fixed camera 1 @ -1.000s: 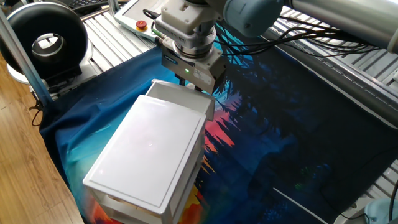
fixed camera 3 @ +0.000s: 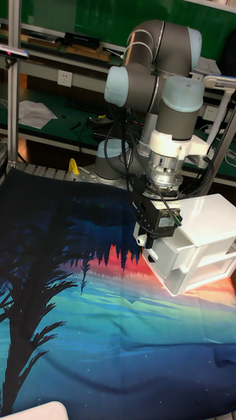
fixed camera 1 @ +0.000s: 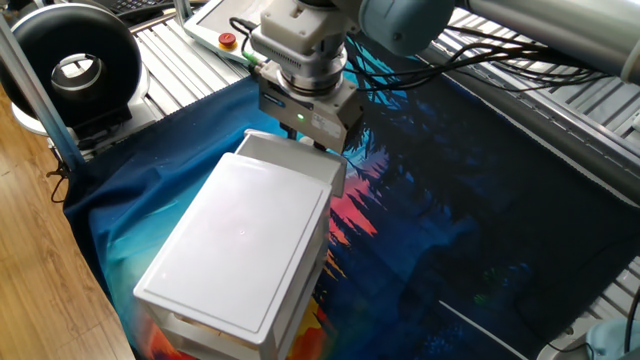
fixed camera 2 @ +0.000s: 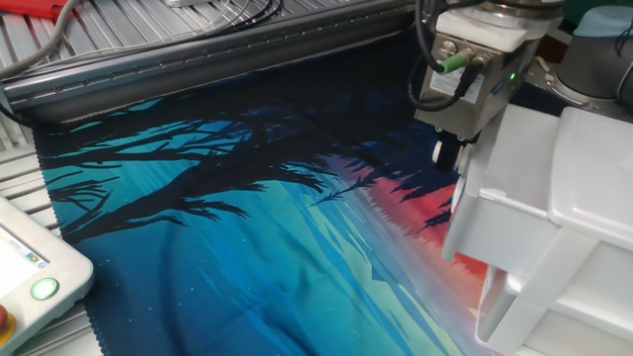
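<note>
A white plastic drawer cabinet (fixed camera 1: 236, 240) stands on the printed cloth. Its upper drawer (fixed camera 1: 290, 153) juts partly out on the side facing my gripper (fixed camera 1: 305, 139). From above, the two dark fingers point down at the drawer's front panel with a gap between them. In the second exterior view the gripper (fixed camera 2: 450, 155) is close against the outer side of the drawer front (fixed camera 2: 495, 213). The third view places the gripper (fixed camera 3: 144, 243) at the cabinet's left corner. Whether the fingers touch the panel is hidden, and I see nothing between them.
The patterned cloth (fixed camera 2: 247, 247) is bare beside the cabinet. A control pendant (fixed camera 2: 40, 272) with a red button lies at the table edge. A black round device (fixed camera 1: 75, 65) stands off the cloth. Loose cables (fixed camera 1: 430, 75) hang by the arm.
Gripper and drawer front have shifted at most a hair toward the cabinet. The cabinet body stays in place, and the fingers look as far apart as before.
</note>
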